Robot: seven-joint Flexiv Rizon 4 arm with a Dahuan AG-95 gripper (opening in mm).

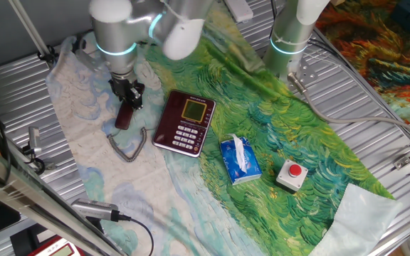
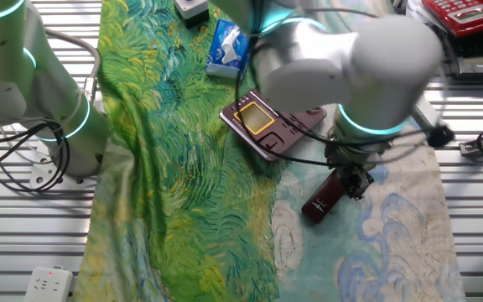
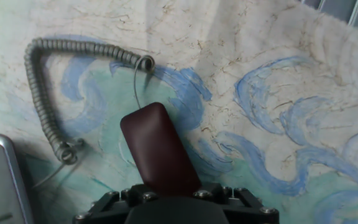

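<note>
A dark maroon telephone handset (image 1: 124,116) lies on the pale part of the painted cloth, left of the maroon desk phone (image 1: 185,122). My gripper (image 1: 128,96) is low over the handset's far half. In the wrist view the handset (image 3: 157,146) runs down under the black gripper, whose fingers hide its lower end. Whether the fingers are closed on it or only straddle it does not show. A coiled grey cord (image 3: 44,99) leaves the handset's near end. In exterior view 2 the handset (image 2: 324,197) sticks out below the gripper (image 2: 350,176).
Right of the phone are a blue tissue pack (image 1: 240,161) and a red button box (image 1: 291,175). A grey device with a black cable (image 1: 97,209) lies at the cloth's lower left. Bare cloth spreads below the coiled cord.
</note>
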